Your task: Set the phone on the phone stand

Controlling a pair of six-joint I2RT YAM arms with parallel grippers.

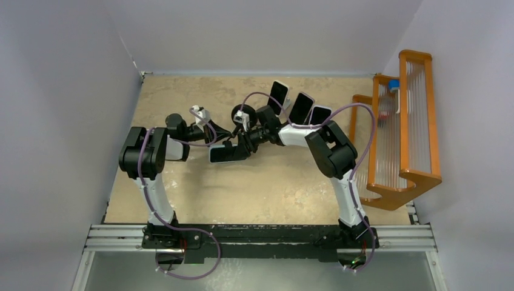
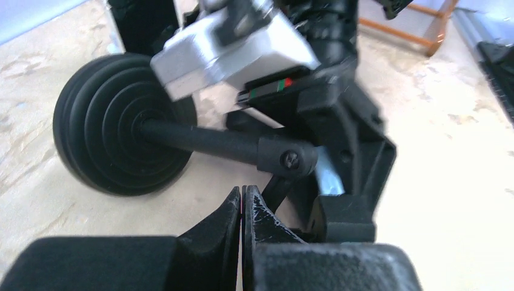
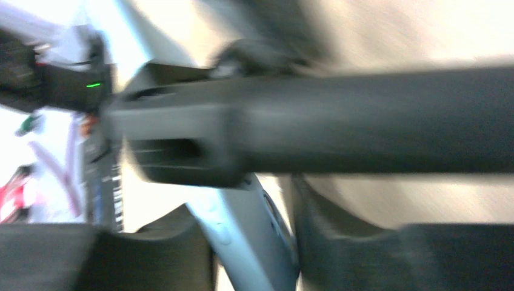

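The phone (image 1: 223, 154), black-screened with a light blue edge, is held out over the table by my right gripper (image 1: 245, 149). In the right wrist view the phone's blue side (image 3: 233, 227) runs between that gripper's fingers. Behind it is the black phone stand (image 2: 124, 130), tipped, with a round ribbed base and a rod ending in a hinged joint. This rod crosses in front of the phone in the right wrist view; contact between them cannot be told. My left gripper is shut, its tips together with nothing between them, just left of the stand's joint and apart from the phone.
Several other phone-like devices (image 1: 301, 109) stand at the back of the table, right of the stand. A wooden rack (image 1: 418, 115) fills the right side. The front middle of the table is clear. Both arms are close together around the stand.
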